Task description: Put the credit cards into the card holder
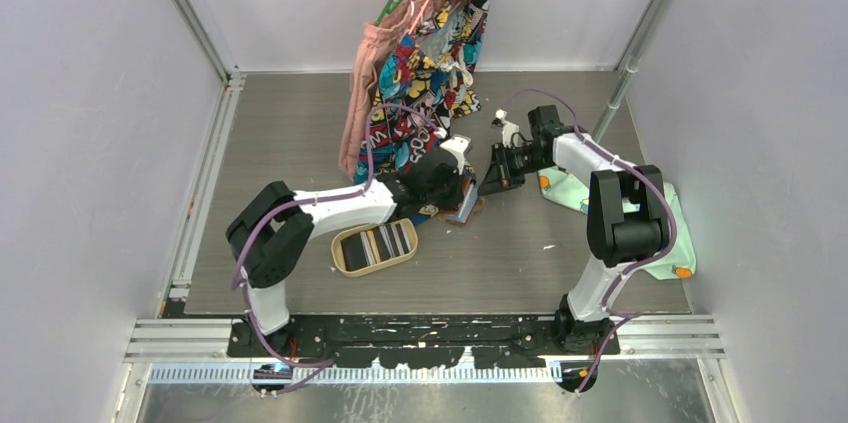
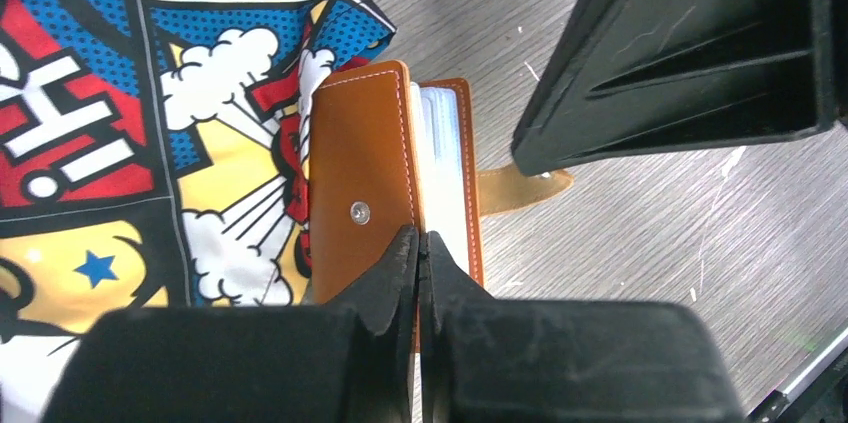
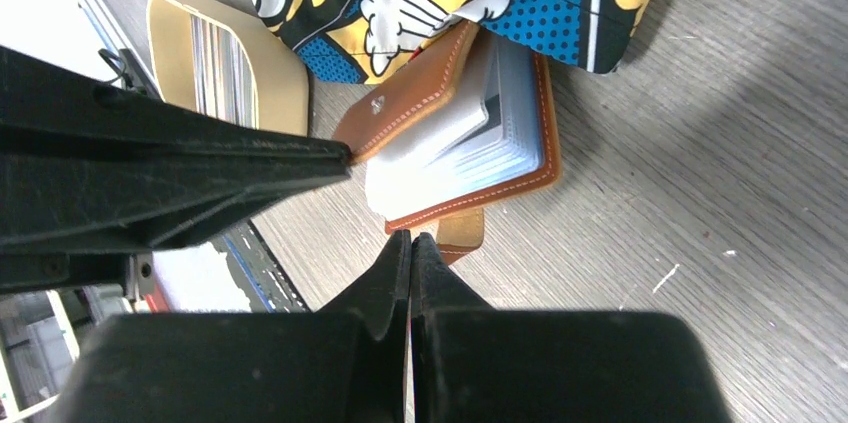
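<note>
The brown leather card holder (image 2: 360,163) lies partly open on the floor against the patterned cloth, with white plastic sleeves (image 3: 460,153) showing between its covers. My left gripper is shut at the holder's cover edge, nothing clearly between its fingers; in the right wrist view its tip touches the brown cover. My right gripper is shut, just right of the holder in the top view (image 1: 485,186); what is between its fingers cannot be seen. Cards stand in a beige box (image 3: 280,83), seen left of the holder.
Patterned and pink garments (image 1: 365,93) hang behind the holder. A mint cloth (image 1: 660,243) lies on the right. The floor (image 1: 510,273) in front of the holder is clear.
</note>
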